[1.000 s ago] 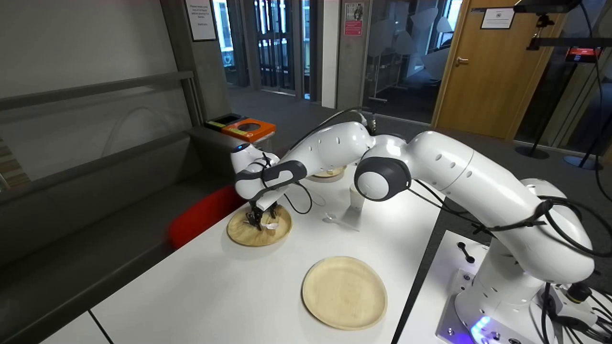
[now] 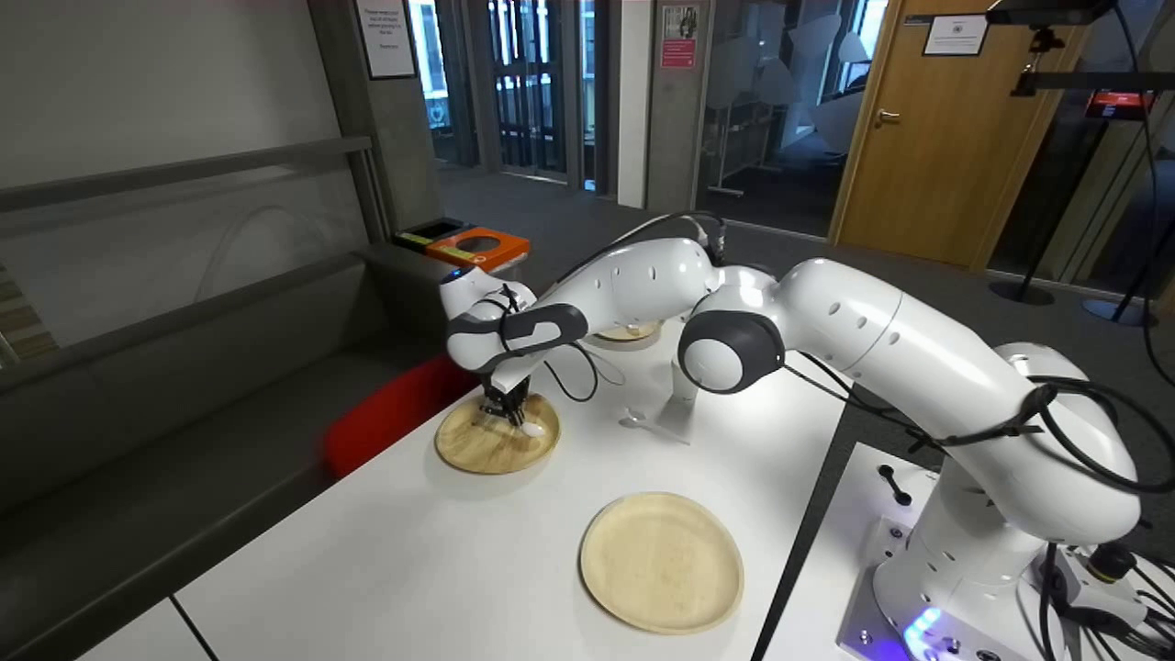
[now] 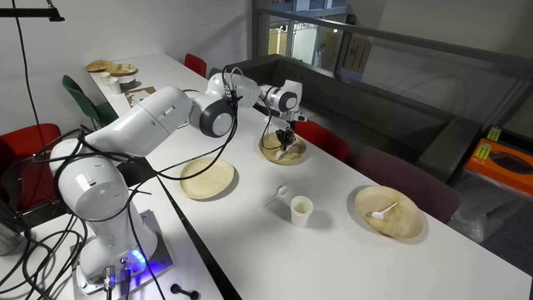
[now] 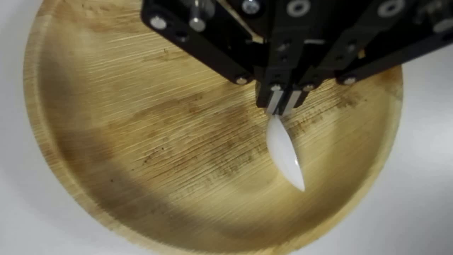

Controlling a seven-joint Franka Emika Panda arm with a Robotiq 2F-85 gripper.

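In the wrist view, a white plastic spoon point(image 4: 285, 153) juts from the tips of my gripper, its bowl turned on edge. The fingers are shut, with the spoon's neck pinched at the fingertips point(image 4: 274, 102); the handle is hidden behind the fingers. Beneath them lies a round wooden plate point(image 4: 182, 221), seen whole as a plate point(image 2: 468, 450) by the red chair in exterior view 1. The spoon's bowl point(image 2: 533, 430) is low over this plate; whether it touches cannot be told.
An empty pale plate point(image 3: 207, 181) lies nearer the arm's base. A second spoon point(image 3: 282, 190) rests on the table beside a white cup point(image 3: 301, 211). Another plate point(image 3: 399, 220) holds a third spoon point(image 3: 383, 211). The table's front middle is clear.
A second ago the fingers stood apart around the spoon; now they are together. The gripper sits slightly higher, and the spoon's bowl has shifted and turned a little.
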